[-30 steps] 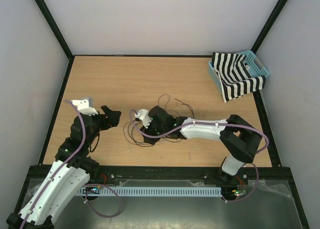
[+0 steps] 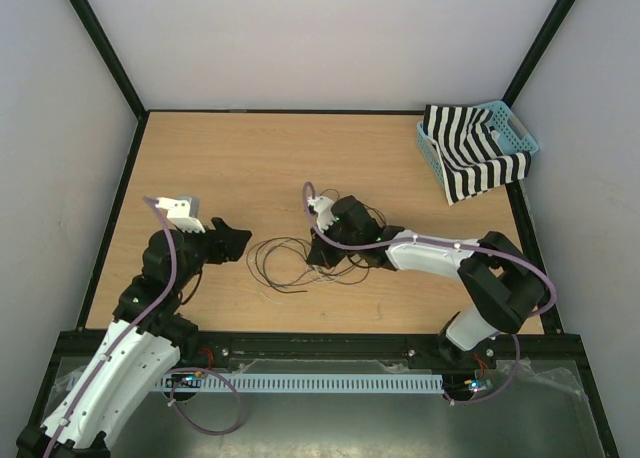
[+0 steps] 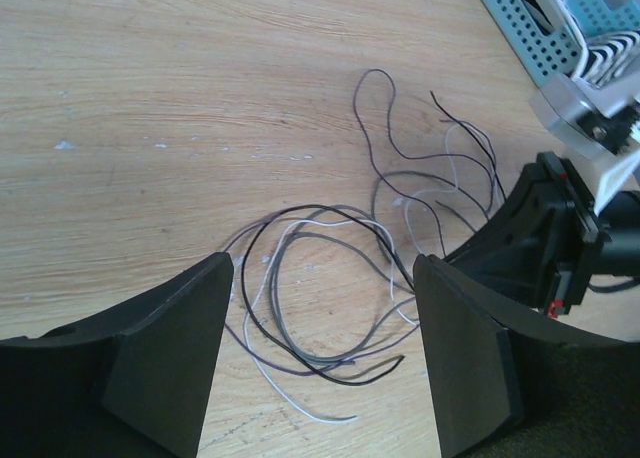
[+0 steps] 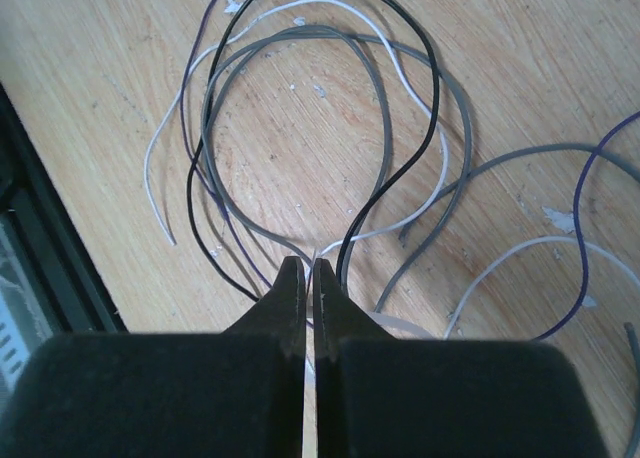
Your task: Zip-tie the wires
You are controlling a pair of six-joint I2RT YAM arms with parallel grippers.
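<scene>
Black, grey, white and purple wires (image 3: 293,352) lie loosely coiled on the wooden table, bunched together near my right gripper (image 2: 316,261). In the right wrist view, my right gripper is shut over the bundle. A thin pale strand (image 4: 313,258) shows right at its fingertips; whether it is pinched or lies beyond them is unclear. My left gripper stands open with nothing between its fingers, off to the left of the coil in the top view. No zip tie can be clearly made out.
A blue basket (image 2: 430,152) with a black-and-white striped cloth (image 2: 468,158) stands at the back right. More loose wire (image 3: 376,143) spreads beyond the right gripper. Bare table lies behind the wires and around the left arm.
In the top view the right gripper has shifted rightward and slightly toward the back, uncovering more of the coil. The left gripper has moved a little to the right.
</scene>
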